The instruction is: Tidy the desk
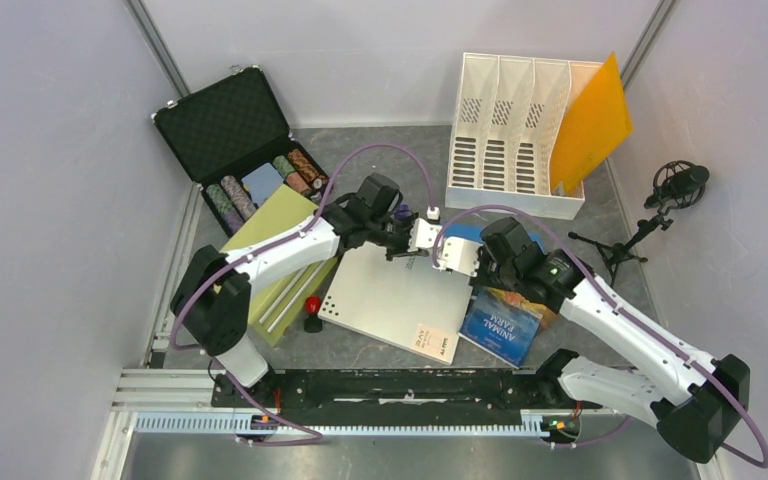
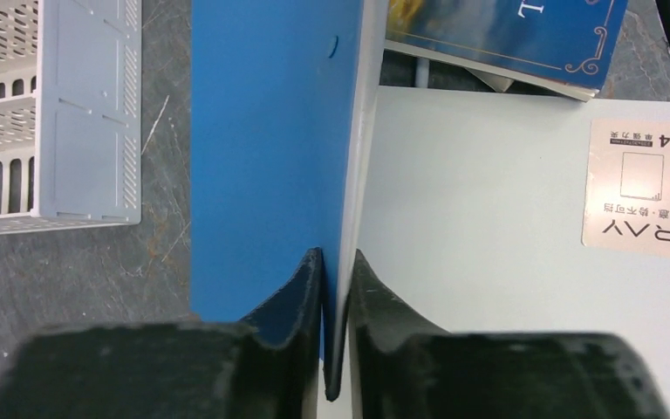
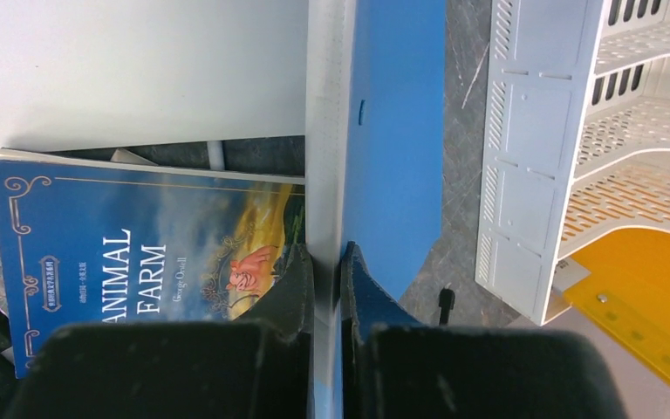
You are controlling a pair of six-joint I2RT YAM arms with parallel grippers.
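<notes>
A blue folder with a white edge is held up over the white binder at the desk's centre. My right gripper is shut on the folder's white edge. My left gripper has its fingers on either side of that edge at another part of the folder; whether they grip it is unclear. An Animal Farm book lies right of the binder. A white file rack stands at the back right, an orange folder in its rightmost part.
An open black case is at the back left, green folders with white rods below it. A red-topped object stands beside the binder. A microphone stand is at the right. Bare desk shows between case and rack.
</notes>
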